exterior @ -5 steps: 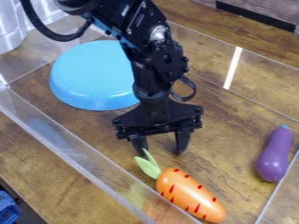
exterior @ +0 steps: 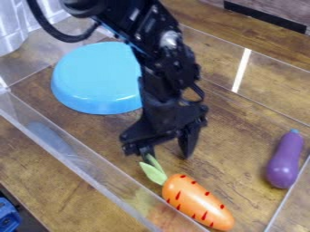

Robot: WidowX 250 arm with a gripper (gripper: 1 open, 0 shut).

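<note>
My black gripper (exterior: 162,145) is low over the wooden surface in the middle of the view, pointing down, just above the green top of a toy carrot (exterior: 194,201). It looks open, its two fingers apart to left and right, though slightly blurred. The orange carrot lies at the front. A purple eggplant (exterior: 284,160) lies at the right.
A blue plate (exterior: 91,82) sits behind the arm at the upper left. A clear plastic wall runs diagonally along the left, with a blue object (exterior: 7,217) outside it. Wooden surface is free at the upper right and left of the gripper.
The gripper has shifted very slightly and appears more blurred now. The carrot, eggplant and plate have not moved.
</note>
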